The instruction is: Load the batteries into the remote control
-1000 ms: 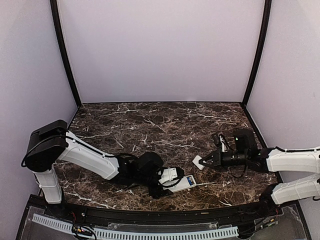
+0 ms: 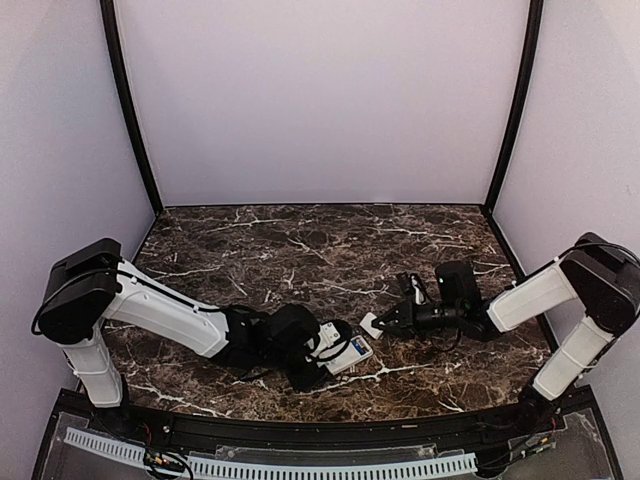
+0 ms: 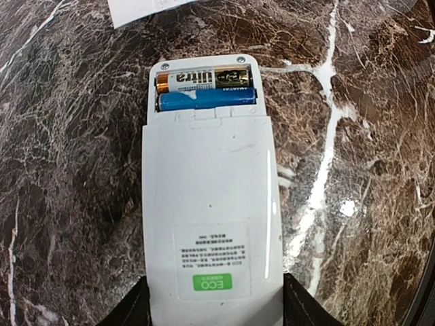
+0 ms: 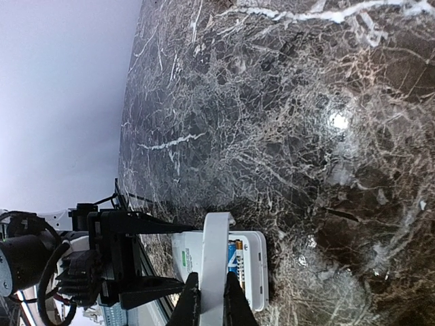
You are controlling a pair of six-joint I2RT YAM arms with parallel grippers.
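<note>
The white remote control (image 3: 211,176) lies back side up, and my left gripper is shut on its lower part. At its far end the battery compartment is uncovered. Inside it, a gold and black battery (image 3: 204,79) and a blue battery (image 3: 206,100) lie side by side, the blue one nearest the remote's body. My right gripper is shut on a thin white cover (image 4: 216,251), seen edge-on in the right wrist view. In the top view this cover (image 2: 371,325) is held just right of and beyond the compartment, apart from it.
The dark marble tabletop (image 2: 260,250) is clear behind both arms. A black front edge (image 2: 300,420) with a white slotted strip (image 2: 330,468) runs close below the remote.
The right gripper has moved left with the white cover, closer to the remote. The left gripper and remote have shifted slightly left and away from the front edge.
</note>
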